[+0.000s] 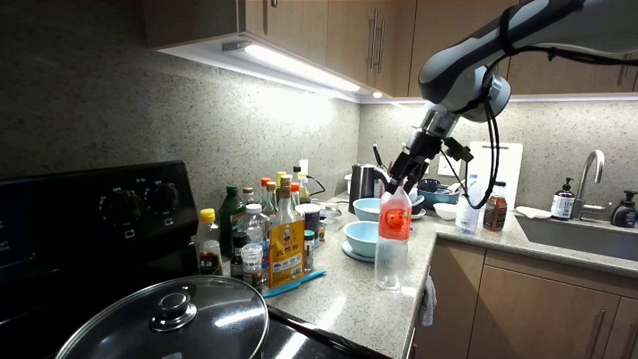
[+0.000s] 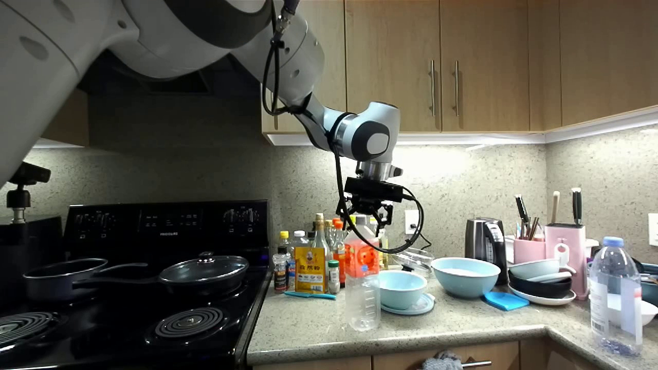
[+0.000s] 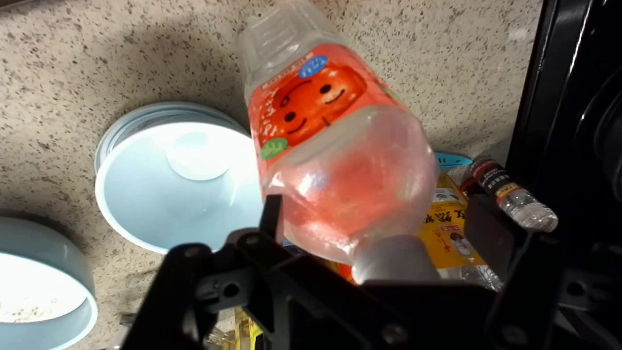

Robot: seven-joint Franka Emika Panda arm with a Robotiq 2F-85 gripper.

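A clear plastic bottle with a red smiling-face label [image 1: 395, 222] stands upright on the counter, close to its front edge. My gripper [image 2: 368, 213] is over the bottle's top, tilted, with its fingers pointing down. In the wrist view the bottle [image 3: 332, 111] fills the middle, its cap end between the two spread fingers. The gripper is open, with a clear gap between the right finger and the bottle. The left finger [image 3: 272, 218] appears close beside the bottle's shoulder; whether it touches cannot be told.
Light blue bowls [image 2: 402, 290] stand right beside the bottle. Several sauce bottles and a yellow packet [image 1: 287, 254] crowd the wall side, with a blue utensil [image 1: 294, 284] in front. The stove with a lidded pan [image 1: 173, 323] borders the counter. Bare counter lies toward the stove.
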